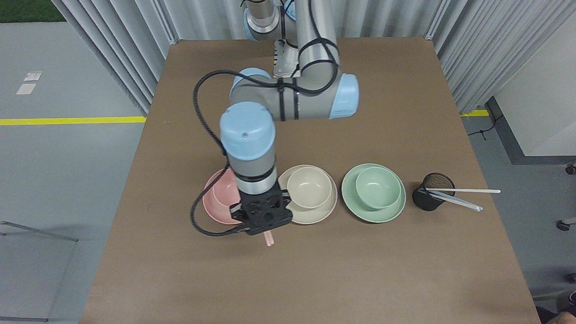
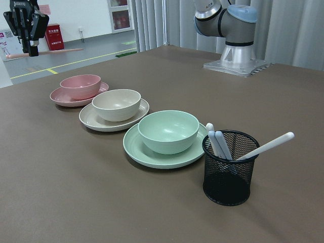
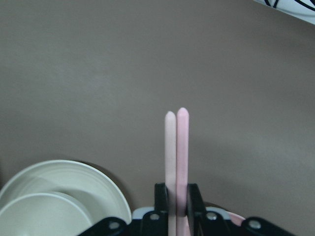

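My gripper is shut on a pair of pink chopsticks [image 3: 182, 142], held horizontally above the table; in the left view it hangs at the upper left. In the front view it is over the area between the pink bowl [image 1: 220, 190] and the cream bowl [image 1: 309, 186], hiding part of the pink set. The pink bowl sits on a pink plate [image 2: 60, 98]. The cream bowl rests on a cream plate [image 1: 310, 215], and the green bowl [image 1: 378, 186] on a green plate [image 1: 372, 214].
A black mesh cup [image 2: 227, 182] holding several white and pale chopsticks [image 2: 271, 145] stands right of the green set. The front part of the table [image 1: 308, 281] is clear. The robot's base [image 2: 235, 66] is at the back.
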